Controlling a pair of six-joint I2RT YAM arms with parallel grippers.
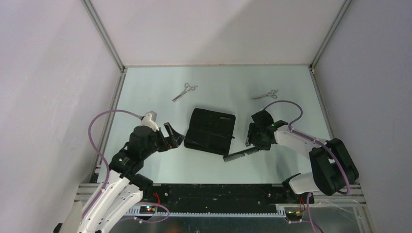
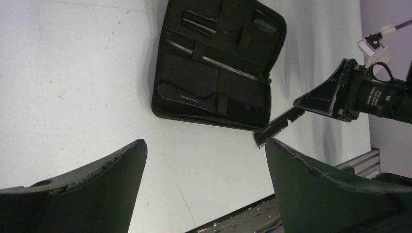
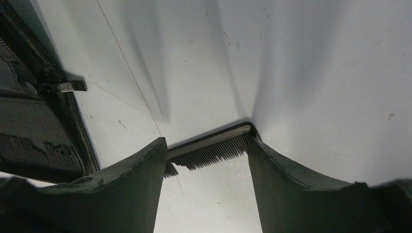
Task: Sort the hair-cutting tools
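A black comb (image 1: 236, 154) lies on the white table beside the open black case (image 1: 209, 131); in the right wrist view the comb (image 3: 209, 148) runs between the fingers of my right gripper, which is part open at the comb, one fingertip at its end. In the left wrist view the case (image 2: 187, 68) shows slots with tools in them. My left gripper stands open left of the case, nothing between its fingers. Two pairs of scissors lie at the back, one left (image 1: 182, 94) and one right (image 1: 262, 95).
The table's back middle and left side (image 1: 145, 82) are clear. Side walls and the front rail (image 1: 218, 189) bound the work area.
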